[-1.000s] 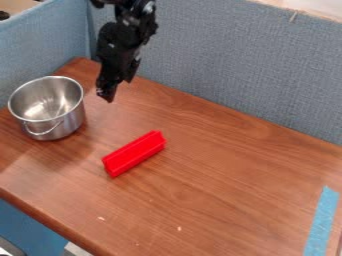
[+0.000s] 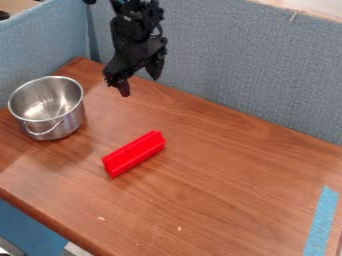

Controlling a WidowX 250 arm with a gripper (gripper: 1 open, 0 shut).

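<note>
The black robot gripper (image 2: 139, 76) hangs from the top of the view over the back of the wooden table, above and to the right of a steel pot (image 2: 47, 108). Its fingertips are dark and small; whether they are open or shut is hard to tell, and nothing clearly shows between them. A red bar-shaped object (image 2: 134, 154) lies on the table at the centre, to the right of the pot and nearer the front.
Padded grey-blue walls (image 2: 241, 70) bound the table at the back and left. A strip of blue tape (image 2: 322, 222) lies at the right. Most of the right half of the table (image 2: 234, 185) is clear.
The gripper has shifted a little to the right over the last second. The pot and red object have not moved.
</note>
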